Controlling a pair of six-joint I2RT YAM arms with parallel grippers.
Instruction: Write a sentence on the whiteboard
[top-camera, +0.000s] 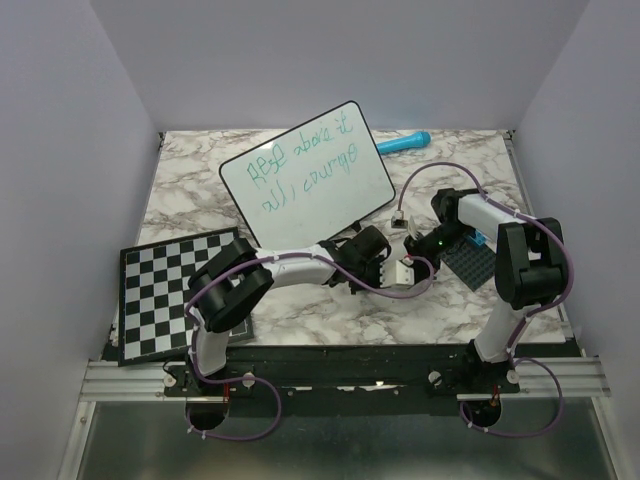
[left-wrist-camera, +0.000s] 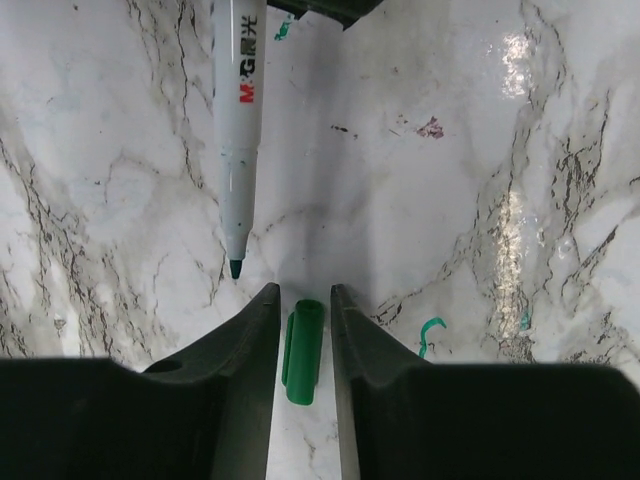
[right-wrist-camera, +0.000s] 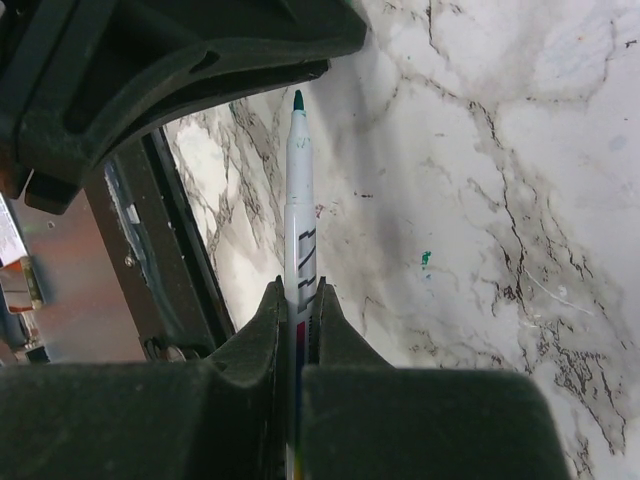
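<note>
The whiteboard (top-camera: 350, 188) lies tilted at the back and bears two lines of green handwriting, roughly "Rise above it" and "all, courage". A white marker (right-wrist-camera: 301, 240), its dark green tip bare, is held in my right gripper, which is shut on it. In the left wrist view that marker (left-wrist-camera: 238, 120) points down toward the near side. My left gripper is open, with a gap on either side of a green cap (left-wrist-camera: 305, 350) that shows between its fingers. Whether the cap rests on the table is hard to tell.
A black-and-white checkered board (top-camera: 165, 290) is at the left. Behind the whiteboard's right edge lies a blue cylinder (top-camera: 404, 142), and a dark grey mat (top-camera: 470, 262) is beyond the right gripper. The two grippers are close together. Bare marble (top-camera: 290, 320) shows in front.
</note>
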